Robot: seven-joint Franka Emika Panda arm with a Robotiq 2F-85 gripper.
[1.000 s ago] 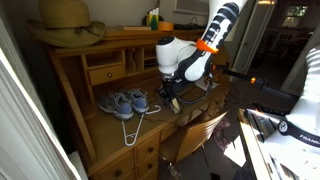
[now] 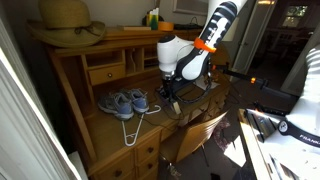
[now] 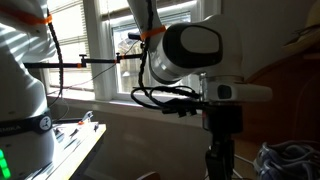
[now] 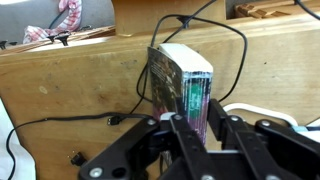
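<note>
A thick paperback book (image 4: 196, 82) with a pale spine end stands up toward the camera in the wrist view. Its lower part runs between the fingers of my gripper, which is shut on it. Below the book lies the wooden desk surface (image 4: 60, 85). From exterior view 1, my gripper (image 2: 172, 97) is low over the right part of the desk, and the book is too small there to make out clearly. In exterior view 2 the gripper (image 3: 219, 158) points down, its fingertips dark and partly cut off by the frame.
A black cable (image 4: 85, 118) loops across the desk around the book. Left of the gripper are a white hanger (image 2: 130, 132) and a pair of grey-blue shoes (image 2: 124, 103). Behind rise small drawers (image 2: 107, 73); a straw hat (image 2: 68, 22) sits on top.
</note>
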